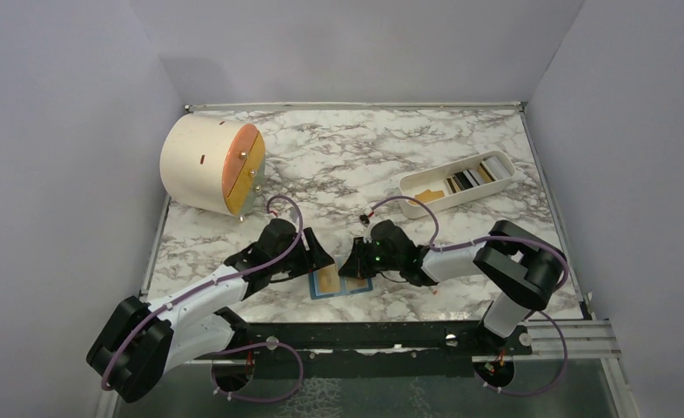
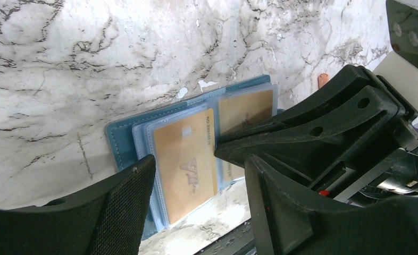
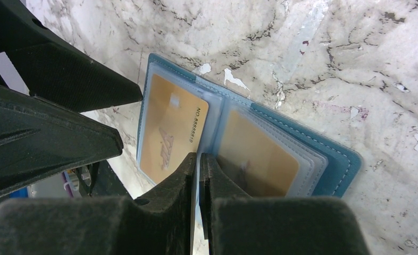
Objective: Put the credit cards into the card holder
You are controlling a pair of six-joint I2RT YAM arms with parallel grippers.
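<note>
Lying opened flat is the blue card holder [image 2: 123, 139] with clear sleeves. A gold card [image 2: 183, 159] shows inside its left sleeve and a second gold card [image 2: 244, 109] inside its right sleeve. Above the left card my left gripper is open, its fingers well apart with nothing held between them. My right gripper is shut, its tips at the fold between the two sleeves; nothing clear shows between them. In the right wrist view its fingers hide the lower part of the right card [image 3: 257, 151].
At the back right stands a white tray [image 1: 469, 198] with several cards and a yellow piece. A cream drum-shaped box [image 1: 195, 161] with coloured drawers sits at the back left. The marble table [image 1: 347, 148] is clear between them.
</note>
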